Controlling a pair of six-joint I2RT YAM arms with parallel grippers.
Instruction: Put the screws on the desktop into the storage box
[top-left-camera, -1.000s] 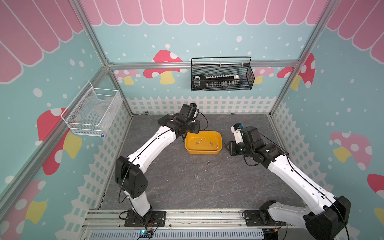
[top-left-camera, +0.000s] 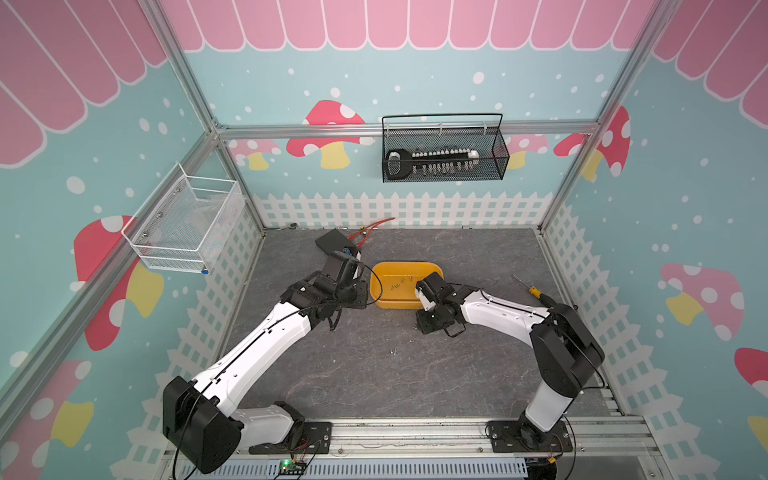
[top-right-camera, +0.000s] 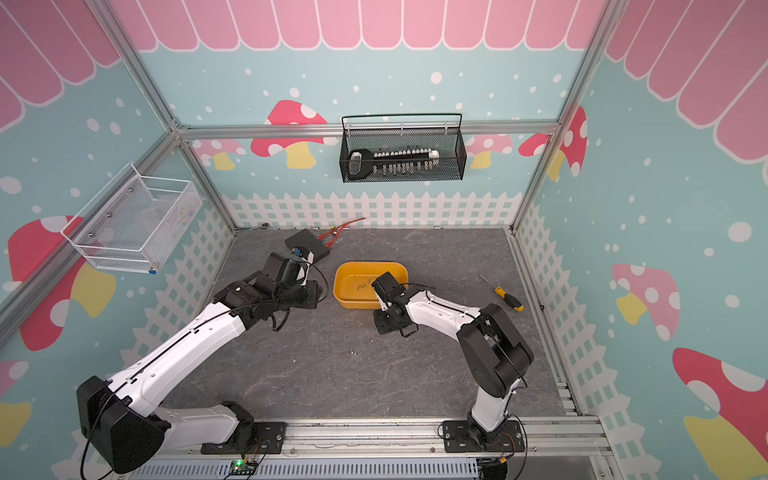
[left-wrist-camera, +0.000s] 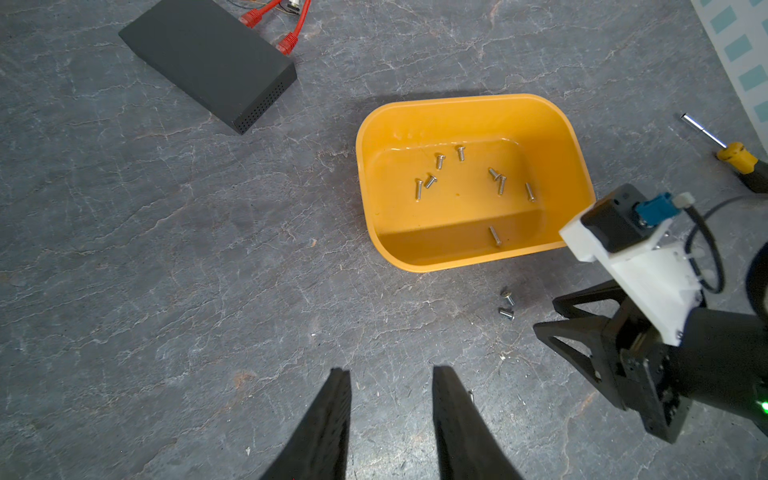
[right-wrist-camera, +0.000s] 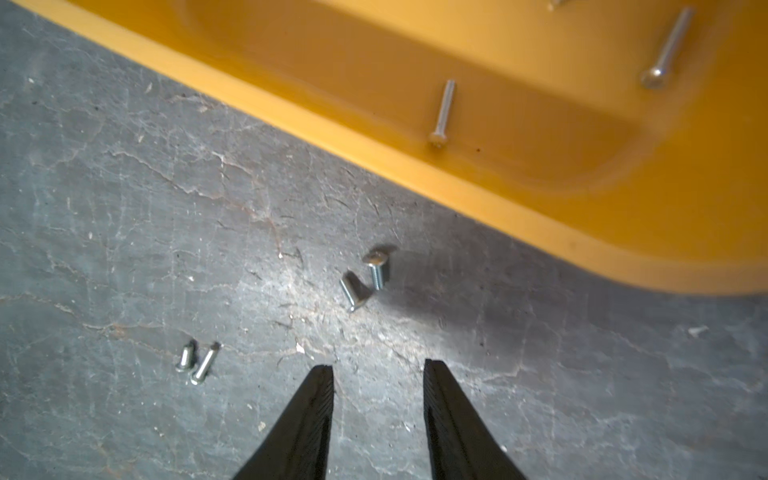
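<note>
An orange box (left-wrist-camera: 472, 224) (right-wrist-camera: 320, 136) holds several screws. Two loose screws (left-wrist-camera: 506, 313) (right-wrist-camera: 351, 292) lie just in front of it. A second pair (right-wrist-camera: 204, 364) lies farther off in the right wrist view, and small screws (top-right-camera: 353, 352) show on the front desktop. My right gripper is low beside the box, open and empty, its fingers short of the nearer pair. My left gripper hangs higher, left of the right one, with fingers apart and nothing visible between them.
A black box (left-wrist-camera: 204, 60) with red cables sits at the back left, a screwdriver (top-right-camera: 509, 299) at the right. The front and left desktop (left-wrist-camera: 184, 280) is largely clear. Wire baskets (top-left-camera: 444, 168) hang on the walls.
My right arm has moved left and down toward the screws in front of the box. My left arm has drawn back toward the front left, away from the box.
</note>
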